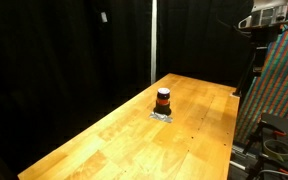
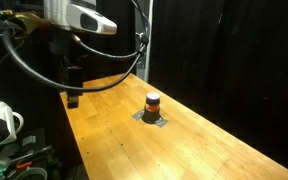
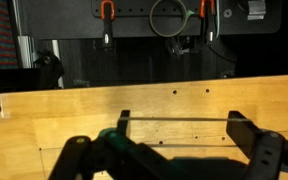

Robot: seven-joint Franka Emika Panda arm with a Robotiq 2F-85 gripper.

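A small dark jar [image 1: 163, 97] with an orange-red band and a pale top stands upright near the middle of the wooden table. Beneath it is a wider black base [image 2: 149, 116], with silver tape [image 1: 161, 117] on the tabletop beside it. My gripper is open, its fingertips far apart over the near strip of the table and nothing between them. From exterior view 2, the gripper [image 2: 74, 96] hangs at the table's left edge, well apart from the jar. The wrist view does not include the jar.
Wide bare stretches of the wooden table [image 1: 114, 147] surround the jar. Black curtains [image 2: 229, 60] stand behind. Off the table edge, a dark frame [image 3: 69, 18] carries orange-handled clamps [image 3: 107, 12] and a ring-shaped item [image 3: 168, 17]. A cable [image 2: 44, 78] loops from the arm.
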